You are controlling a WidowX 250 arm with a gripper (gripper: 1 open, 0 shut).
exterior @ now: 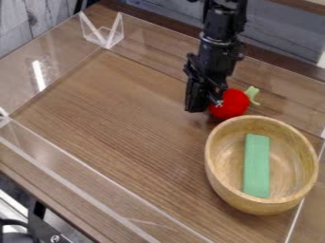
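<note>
My black gripper (pixel 200 97) hangs low over the wooden table (pixel 102 114), just left of a red round object (pixel 233 104) with a green top. Its fingers look close together, with nothing visible between them, and its right side is against or just in front of the red object. I cannot tell whether they touch.
A tan bowl (pixel 226 166) holding a green block (pixel 256 161) stands at the right front. A clear plastic corner piece sits at the back left. The middle of the table is clear.
</note>
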